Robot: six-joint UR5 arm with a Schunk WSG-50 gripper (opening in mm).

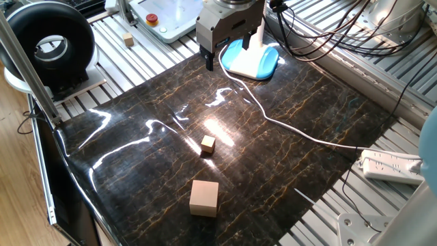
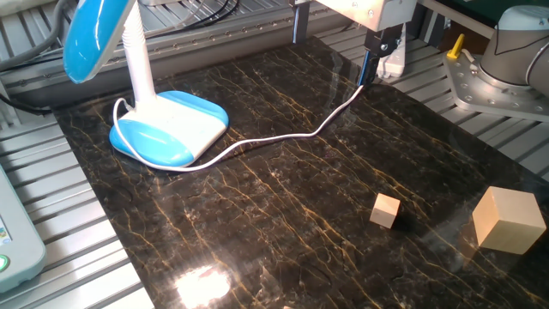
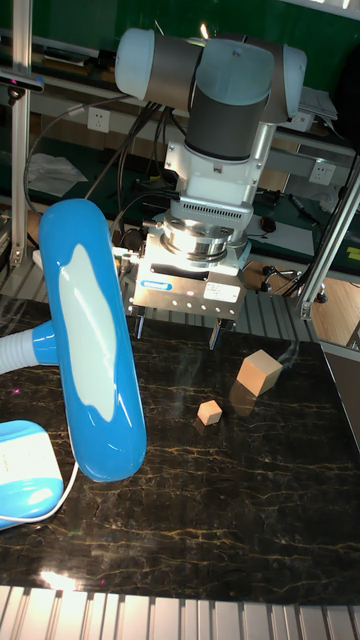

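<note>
A small wooden cube (image 1: 207,143) rests on the dark marbled board, and a larger wooden block (image 1: 204,198) sits apart from it, nearer the front in exterior view 1. Both also show in exterior view 2, the small cube (image 2: 384,210) to the left of the big block (image 2: 508,221). Held above the board, my gripper (image 1: 231,52) is open, its two fingers wide apart. Nothing shows between them in exterior view 3, where the gripper (image 3: 178,329) hangs clear of both the small cube (image 3: 210,413) and the large block (image 3: 259,372).
A blue and white lamp (image 2: 171,129) stands on the board, its white cable (image 1: 300,132) running across to a power strip (image 1: 390,167). Off the board are another small wooden piece (image 1: 128,39) and a black ring-shaped object (image 1: 51,51). Bare board surrounds both blocks.
</note>
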